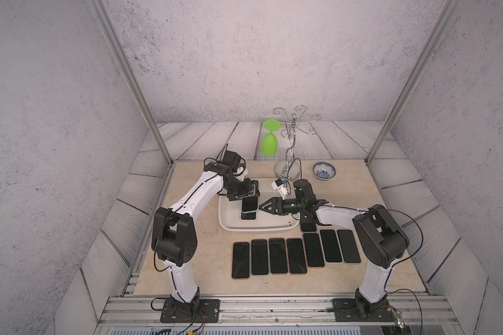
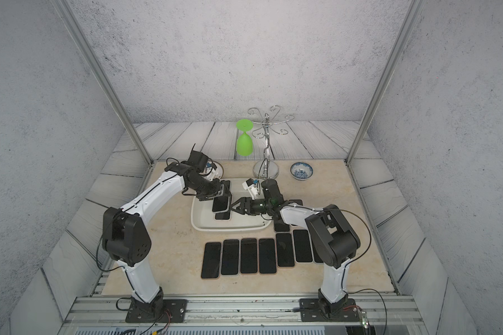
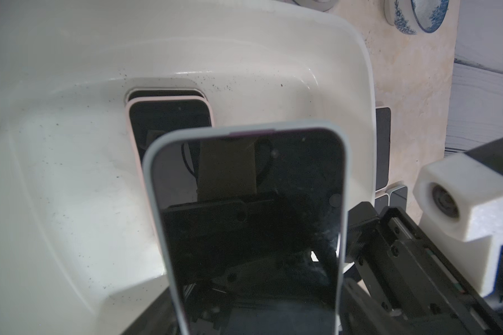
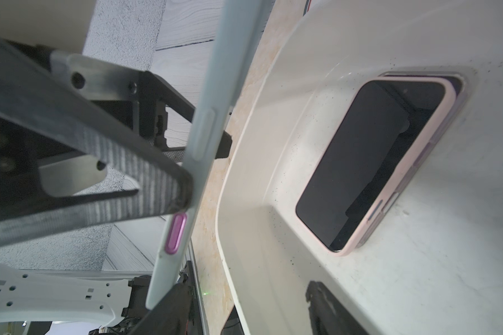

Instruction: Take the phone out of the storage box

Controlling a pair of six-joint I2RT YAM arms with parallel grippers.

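A white storage box (image 1: 258,229) stands in the middle of the table. Over its left half, a dark phone with a pale blue-grey frame (image 3: 251,234) is gripped by my left gripper (image 1: 254,191). The right wrist view shows a left finger (image 4: 165,187) against that phone's edge, and clear air between it and the box floor. Lower down, a pink-framed phone (image 4: 374,162) rests on another phone inside the box. My right gripper (image 1: 265,207) hangs over the box's right half, to the right of the held phone; its fingers (image 4: 327,312) are apart with nothing between them.
A row of dark phones (image 1: 277,256) lies in front of the box, with more beside its right end (image 1: 308,225). Behind are a metal stand (image 1: 287,169) with a green cup (image 1: 269,146) and a patterned bowl (image 1: 324,171). The table's front left is bare.
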